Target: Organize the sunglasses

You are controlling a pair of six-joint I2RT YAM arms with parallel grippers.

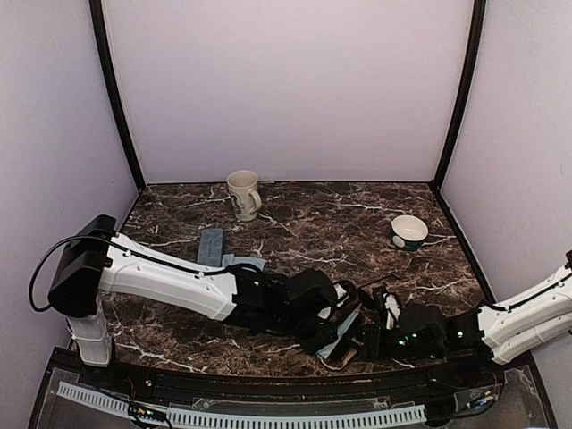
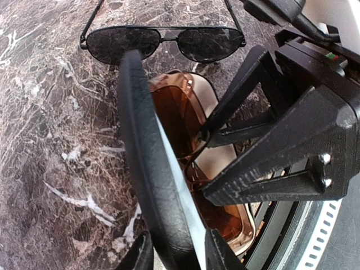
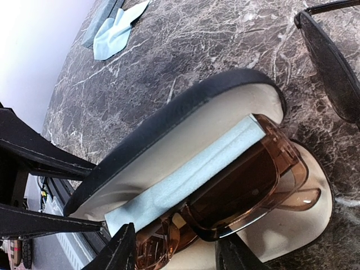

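Observation:
An open case, its dark lid [image 3: 185, 107] with pale lining, holds brown-lensed sunglasses [image 3: 236, 185] and a folded light-blue cloth [image 3: 185, 169], low in the top view between both grippers. My left gripper is at the lid; whether it grips it is unclear. My right gripper, part open, is over the case at the brown glasses; their contact is unclear. Dark aviator sunglasses [image 2: 124, 45] lie beside the case.
A mug [image 1: 241, 192] stands at the back, a small bowl [image 1: 408, 231] at the right. A grey-blue item [image 1: 211, 246] and loose cloth [image 3: 115, 34] lie at the left. The back middle of the marble table is clear.

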